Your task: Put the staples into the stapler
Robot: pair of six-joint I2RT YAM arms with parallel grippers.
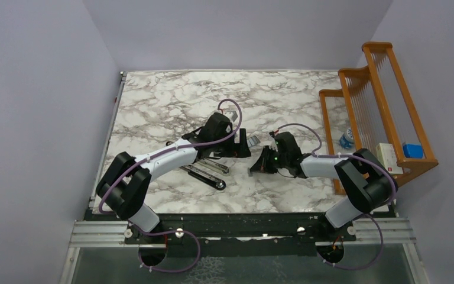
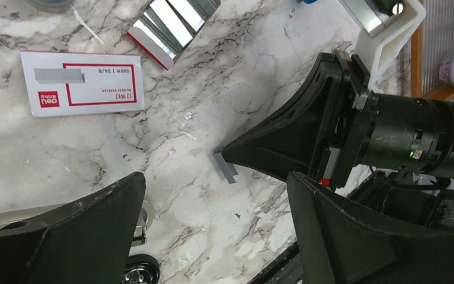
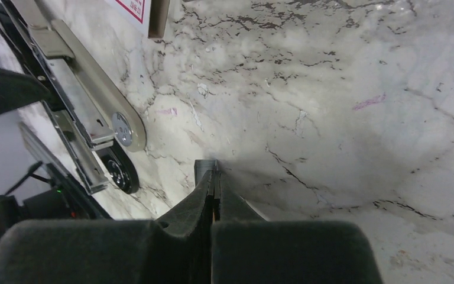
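Observation:
A small grey staple strip (image 2: 224,165) is held in the tips of my right gripper. The fingers of that gripper are shut and point down at the table. One end of the strip (image 3: 205,168) shows just ahead of them; part of it is pinched. My left gripper (image 1: 244,143) stands open above the table, nothing between its fingers. Below it lies the opened stapler (image 1: 213,167), with its black arm (image 1: 207,179) and metal channel (image 3: 80,142) apart; its rear is partly hidden by the left arm.
Behind the strip are a white and red staple box (image 2: 103,107) and a tray of staples (image 2: 174,26). A wooden rack (image 1: 384,100) with a bottle (image 1: 346,139) stands on the right. The table's far side is clear.

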